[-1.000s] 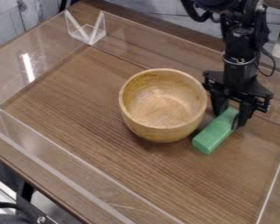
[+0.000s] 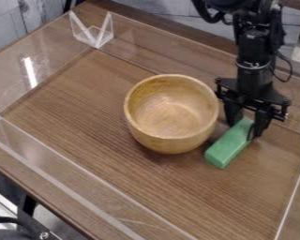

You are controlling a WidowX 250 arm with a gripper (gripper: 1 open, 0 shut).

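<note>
My black gripper (image 2: 247, 114) is low over the right part of the wooden table, at the upper end of a green oblong object (image 2: 228, 147), shut on it; the fingertips are partly dark and hard to make out. A tan round bowl (image 2: 172, 108) sits just left of the green object, close beside it.
A clear wire or plastic holder (image 2: 93, 30) stands at the back left. The left and front of the wooden table (image 2: 78, 159) are bare. A dark cable or part (image 2: 5, 228) shows at the bottom left corner.
The gripper and green object are almost where they were, with at most a very slight shift.
</note>
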